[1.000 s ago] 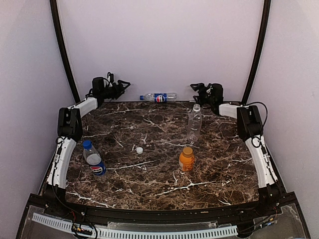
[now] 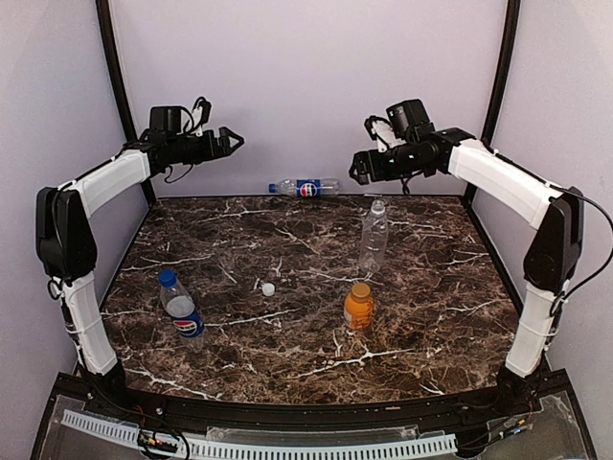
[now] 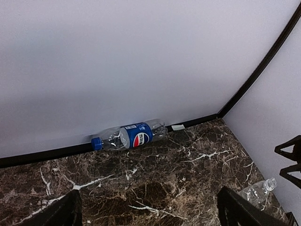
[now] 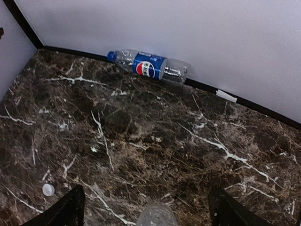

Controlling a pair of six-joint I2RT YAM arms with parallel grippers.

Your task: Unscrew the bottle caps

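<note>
On the marble table stand a blue-capped Pepsi bottle (image 2: 181, 309) at front left, an orange bottle (image 2: 358, 307) with orange cap at front right, and a clear bottle (image 2: 374, 240) behind it. Another Pepsi bottle (image 2: 305, 188) with blue cap lies along the back wall. A loose white cap (image 2: 268, 288) lies mid-table. My left gripper (image 2: 228, 142) hangs raised at back left, open and empty. My right gripper (image 2: 362, 168) hangs raised at back right, above the clear bottle in the right wrist view, its fingers apart with nothing seen between them.
Walls (image 2: 306, 96) enclose the back and both sides. The table's middle and left rear are largely clear. A small white strip (image 4: 226, 95) lies at the back edge.
Both arms have risen from lower at the back. The bottles have not moved.
</note>
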